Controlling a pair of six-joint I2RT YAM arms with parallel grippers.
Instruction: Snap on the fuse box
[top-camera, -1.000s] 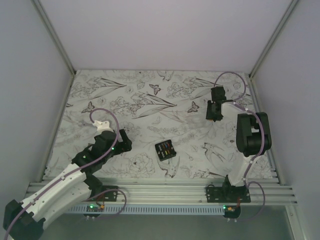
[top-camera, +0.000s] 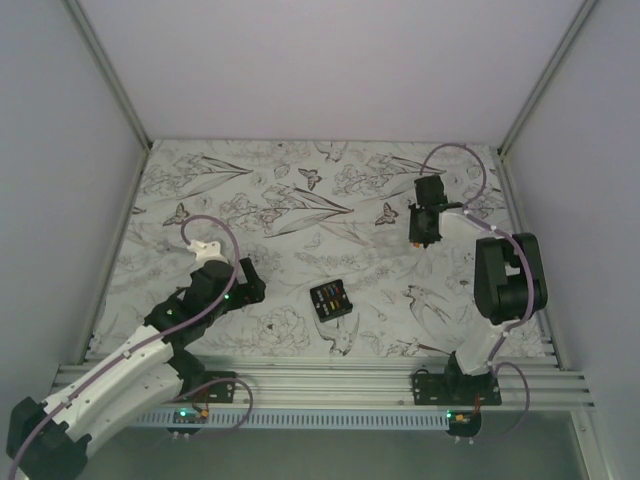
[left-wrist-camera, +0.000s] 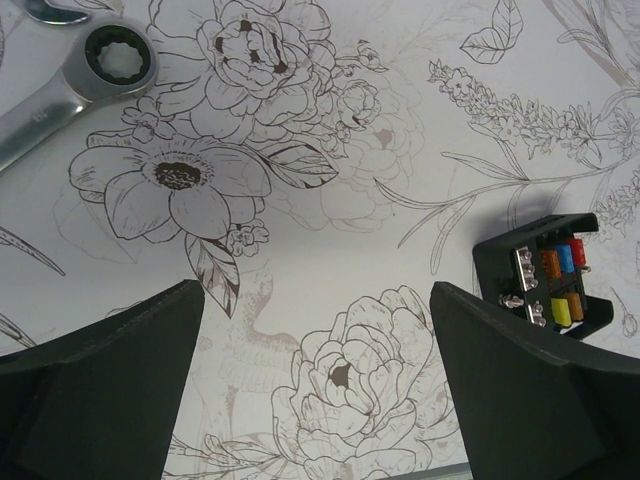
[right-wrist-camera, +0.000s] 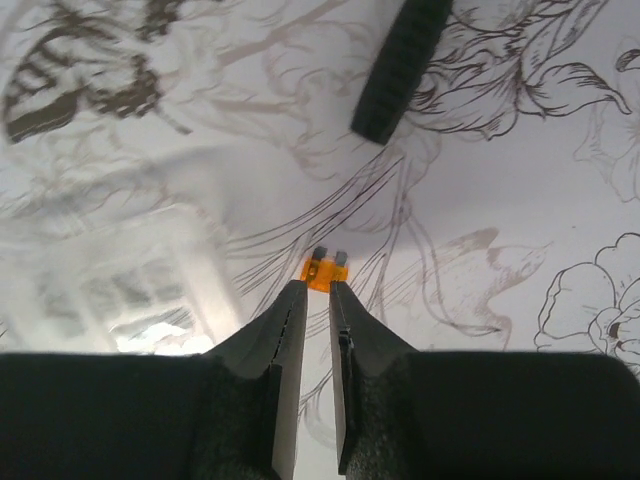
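The black fuse box (top-camera: 330, 298) with coloured fuses lies low in the middle of the table, and at the right of the left wrist view (left-wrist-camera: 495, 270). An orange fuse (right-wrist-camera: 325, 271) shows just beyond the fingertips of my right gripper, whose fingers are nearly together; whether they touch or grip it I cannot tell. That gripper is over the right side of the table (top-camera: 420, 236). My left gripper hangs open at the lower left of the table, left of the fuse box, with nothing between its fingers.
A steel ratchet wrench (left-wrist-camera: 50, 110) lies under the left arm. A translucent plastic container (right-wrist-camera: 120, 280) and a dark elongated object (right-wrist-camera: 400, 70) lie near the right gripper. The middle and back of the table (top-camera: 280, 200) are otherwise clear.
My right arm and gripper have shifted slightly left and toward the front in the top view. The left arm has not visibly moved.
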